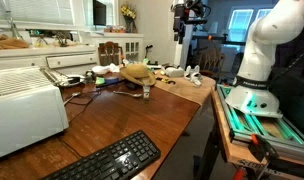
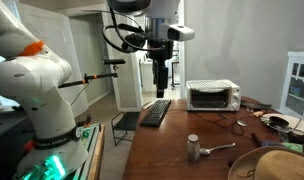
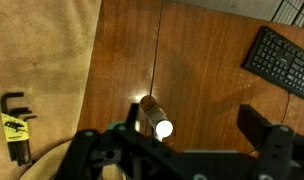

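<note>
My gripper stands open high above the brown table, its two dark fingers wide apart with nothing held between them. In the second exterior view the gripper (image 2: 160,88) points down from the arm at the upper left of centre. A small shaker with a pale metal top (image 3: 164,128) shows below the gripper in the wrist view, nearer the left finger. The same shaker (image 2: 193,148) stands upright on the table, well below and apart from the fingers. A spoon-like utensil (image 2: 220,147) lies close beside it.
A black keyboard (image 1: 107,158) and a white toaster oven (image 1: 27,110) occupy one end of the table. A tan hat (image 1: 139,75) lies beyond the shaker. Hex keys in a yellow holder (image 3: 15,128) rest on a tan surface. Bare wood separates shaker and keyboard.
</note>
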